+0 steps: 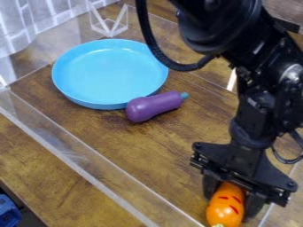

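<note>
My black gripper [242, 181] is low at the bottom right, shut on an orange toy carrot [226, 209] with dark markings, which reaches down to the bottom edge of the view. The carrot's upper part is hidden between the fingers, and its leafy end is not visible.
A blue plate [109, 71] lies at the upper left, with a purple eggplant [151, 106] just below and right of it. Clear plastic walls border the wooden surface [130, 155]. The middle of that surface is bare except for the purple eggplant. A dark blue object [10, 211] shows at the lower left corner.
</note>
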